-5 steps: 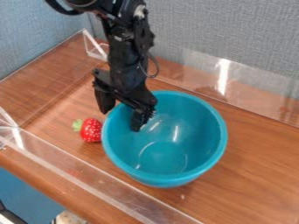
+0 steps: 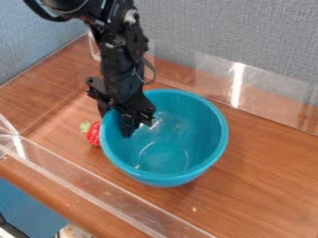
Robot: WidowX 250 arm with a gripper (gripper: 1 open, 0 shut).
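Observation:
A teal plastic bowl sits on the wooden table. My black gripper reaches over the bowl's left rim and is shut on it, its fingertips low by the rim and partly dark against it. A red strawberry with a green top lies just left of the bowl, partly hidden behind it.
Clear acrylic walls edge the table along the back and the front left. Bare wood is free to the right of the bowl and at the far left.
The gripper and bowl have shifted left, the bowl now covering more of the strawberry. The gripper also sits slightly lower and further left than a second ago.

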